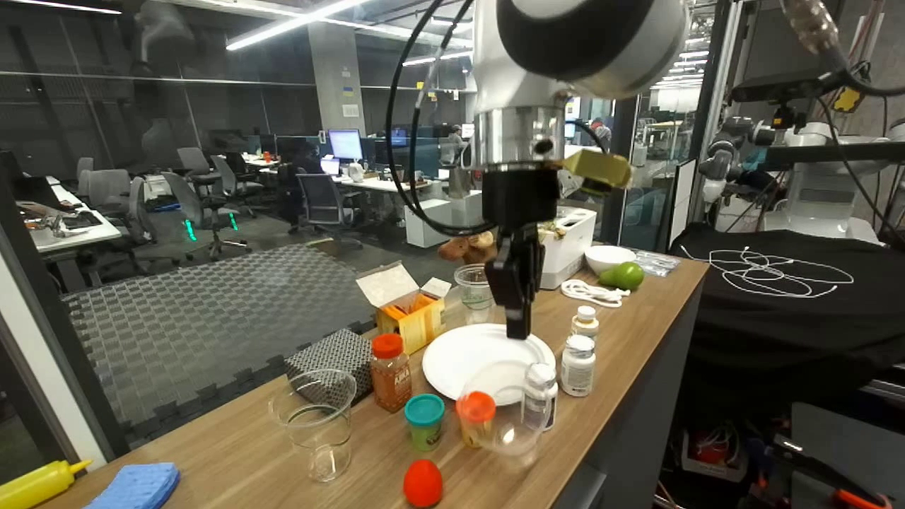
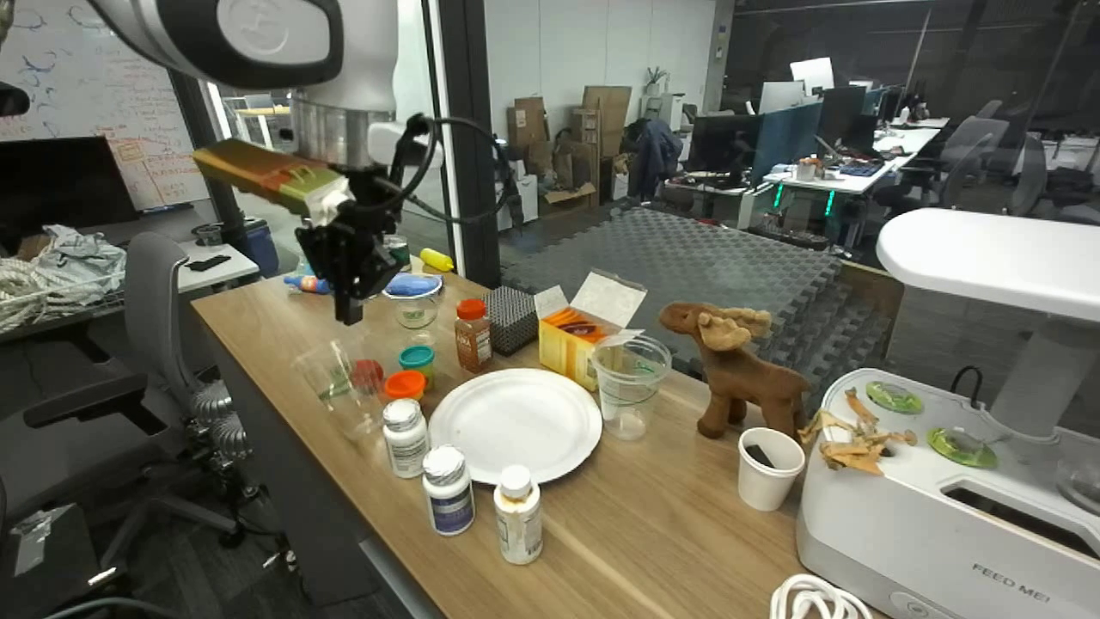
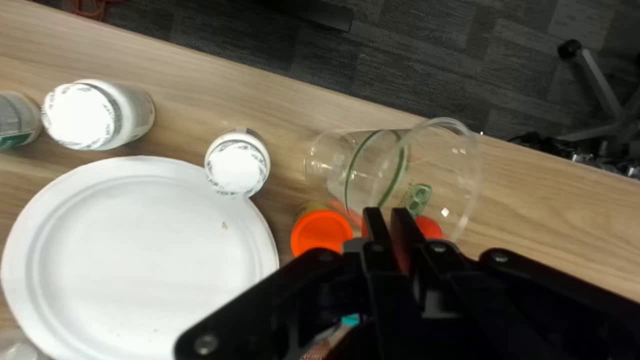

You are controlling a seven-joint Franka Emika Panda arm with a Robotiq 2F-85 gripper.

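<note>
A clear plastic cup [image 3: 375, 165] is tipped over near the table's front edge, its mouth facing away from the plate. In exterior view 1 this cup [image 1: 509, 437] overlaps a bottle and an orange-lidded jar; whether it rests fully on the wood is unclear. My gripper [image 1: 517, 332] is above it, a visible gap below the fingertips in both exterior views. In the wrist view the gripper is closed to a narrow slit, and I make out nothing held in it. A red ball [image 1: 423, 483] sits on the table, partly seen through the cup in the wrist view.
A white plate [image 3: 138, 240] is beside several white bottles [image 2: 450, 490]. Another clear cup [image 1: 327, 433] stands upright near the teal-lidded jar [image 1: 424, 420] and red-lidded shaker [image 1: 391, 373]. A yellow box [image 2: 572, 346] stands behind the plate. Bare wood lies toward the near table end.
</note>
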